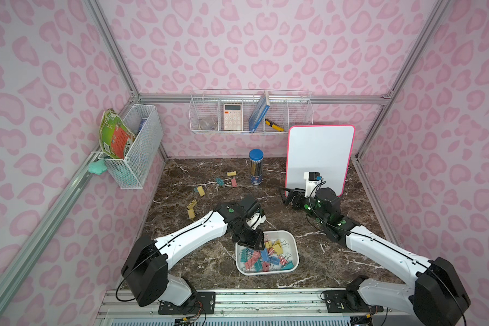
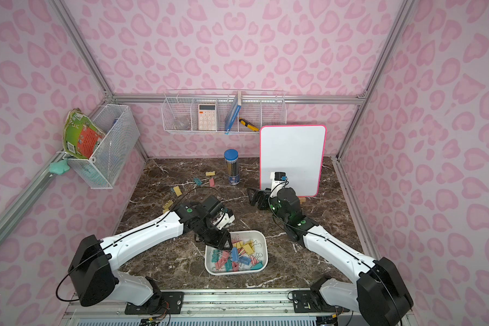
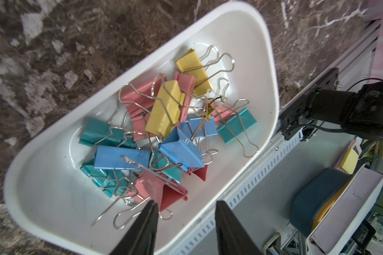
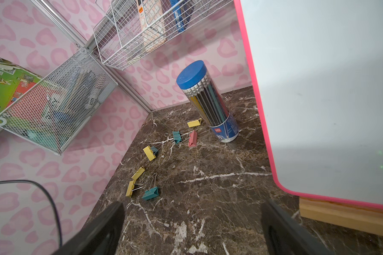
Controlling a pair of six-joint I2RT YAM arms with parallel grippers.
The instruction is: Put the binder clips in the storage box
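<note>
The white storage box (image 3: 51, 178) on the front middle of the table holds several pink, yellow, blue and teal binder clips (image 3: 121, 157). My left gripper is over the box's left part, its fingers apart with nothing seen held between them. More clips lie loose on the back left of the table: yellow clips (image 4: 149, 153), teal clips (image 4: 150, 193) and a pink clip (image 4: 192, 138). My right gripper is raised in front of the whiteboard, open and empty.
A pencil tube (image 2: 232, 165) stands at the back middle, and the whiteboard (image 2: 292, 154) on a wooden base at back right. Wire baskets (image 1: 146, 146) hang on the left and back walls. Bare table lies between the loose clips and the box.
</note>
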